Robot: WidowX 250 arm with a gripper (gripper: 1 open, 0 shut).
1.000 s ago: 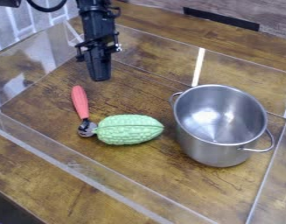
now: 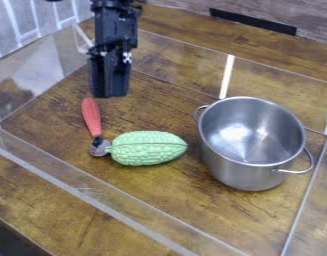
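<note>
My black gripper (image 2: 110,82) hangs open at the upper left of the camera view, above the board, with nothing between its fingers. Just below it lies a red-handled utensil (image 2: 92,120) with a metal head. Its head touches or nearly touches a green bumpy vegetable (image 2: 148,148), shaped like a bitter melon, lying at the centre. A steel pot (image 2: 253,155) with two side handles stands to the right of the vegetable.
The wooden surface (image 2: 152,210) is clear in front of the vegetable and behind it. Transparent panels or strips run along the left, front and right edges, and a pale strip lies behind the pot.
My gripper has come slightly forward in the view, toward the camera and the red-handled utensil. The utensil, vegetable and pot have not moved.
</note>
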